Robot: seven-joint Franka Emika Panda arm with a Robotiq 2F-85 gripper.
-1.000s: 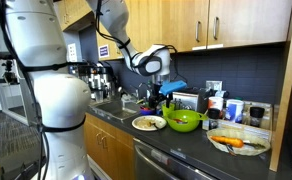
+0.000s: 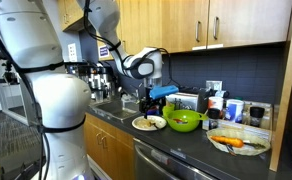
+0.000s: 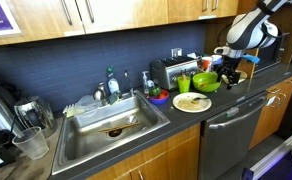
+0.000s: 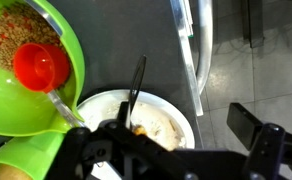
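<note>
My gripper is open, its dark fingers spread wide in the wrist view with nothing gripped. It hangs above the counter by the white plate [image 2: 149, 124], beside the green bowl [image 2: 186, 121]. Below it in the wrist view, the plate [image 4: 171, 120] is partly hidden by the left finger; some brownish food shows on it. A thin dark handle-like piece [image 4: 138, 80] reaches past the plate's rim. Left of that, the green bowl [image 4: 74, 75] holds a red scoop [image 4: 41, 68] and grainy reddish-brown contents.
A green cup [image 4: 36, 152] stands close to the plate. Farther right lies a basket with a carrot [image 2: 238, 142]. A toaster [image 3: 174, 72] backs the bowl, and the sink [image 3: 111, 130] lies to the left. The counter's front edge is near the plate.
The arm has come lower and slightly left in exterior view 1, bringing my gripper closer to the plate and bowl. The dishes appear unmoved.
</note>
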